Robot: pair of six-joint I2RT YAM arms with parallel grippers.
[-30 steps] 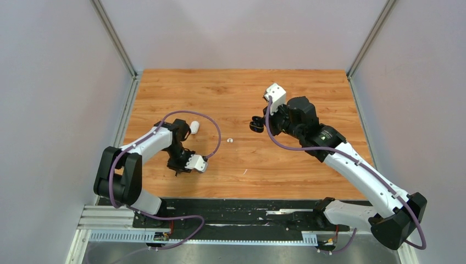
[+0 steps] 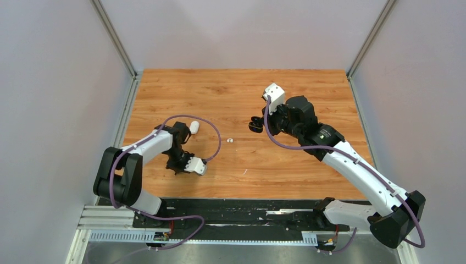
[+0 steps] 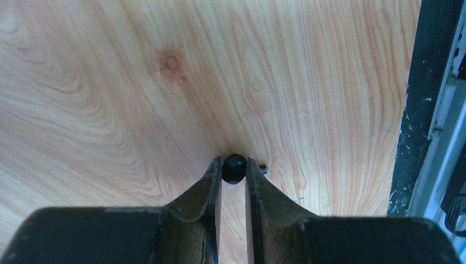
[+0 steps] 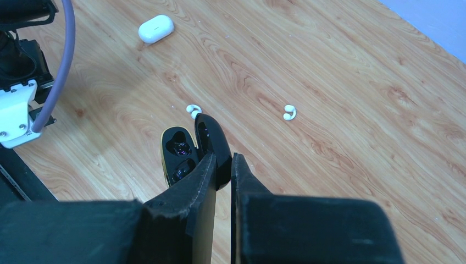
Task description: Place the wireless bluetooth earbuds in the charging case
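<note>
In the left wrist view a small, round, glossy black earbud [image 3: 234,169] sits between the fingertips of my left gripper, which is shut on it close above the wooden table. A small dark piece [image 3: 264,169] shows just past the right fingertip; whether it belongs to that earbud I cannot tell. My right gripper is shut on the black charging case [image 4: 177,140], held in the air with its lid [image 4: 218,143] open. Two glossy hollows face up inside the case; whether either is filled is unclear. From above, the case [image 2: 256,125] hangs right of the table's middle.
Another case, white and closed [image 4: 156,28], lies on the table beyond the left arm. Two white earbuds, one [image 4: 193,110] partly behind the black case and another [image 4: 289,112] farther right, rest on the wood. Table with a small white earbud on it lies between the arms.
The left forearm and hand have shifted slightly, the wrist sitting a little lower in the top view. The right arm, with the black case, has barely moved.
</note>
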